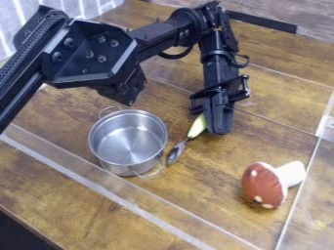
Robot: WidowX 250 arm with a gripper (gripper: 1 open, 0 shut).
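Observation:
My gripper [217,109] points down at the upper middle of the table, over a yellowish object [198,125] that is mostly hidden behind it; I cannot see what lies between the fingers. A spoon [178,151] lies just below that, beside an empty steel pot [128,142] with wire handles. A red mushroom toy [265,184] with white spots and a pale stem lies at the lower right.
The wooden table [144,215] has pale tape lines across it. Bare wood is free at the front and at the right behind the mushroom. A wall runs along the back right.

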